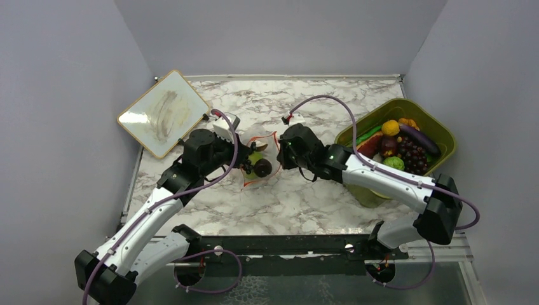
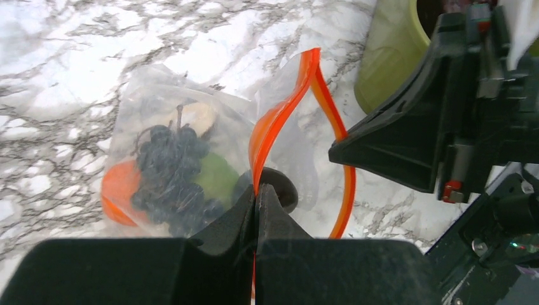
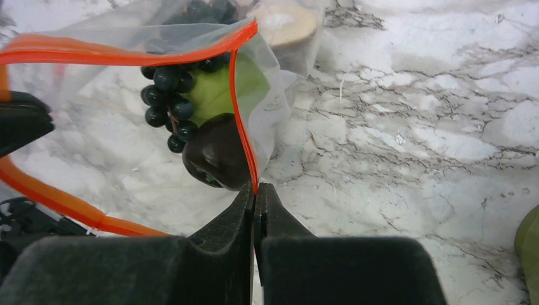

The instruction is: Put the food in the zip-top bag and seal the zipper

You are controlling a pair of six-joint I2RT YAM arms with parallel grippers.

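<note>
A clear zip top bag (image 2: 286,136) with an orange rim stands with its mouth gaping. Inside it are black grapes (image 2: 170,159), a green piece (image 2: 218,178), a dark round vegetable (image 3: 219,152), an orange item (image 2: 121,190) and a beige piece (image 3: 283,24). My left gripper is shut on one side of the orange rim, which runs down between its fingers. On the opposite side, the rim enters the tips of my right gripper, also shut. The two grippers hold the mouth's sides apart. The food's lower parts are partly hidden by the grippers.
A green bin (image 1: 450,136) full of toy produce stands at the right, under and behind the right forearm. A whiteboard (image 1: 163,114) lies at the back left. Marble tabletop (image 1: 254,210) in front of the bag is clear.
</note>
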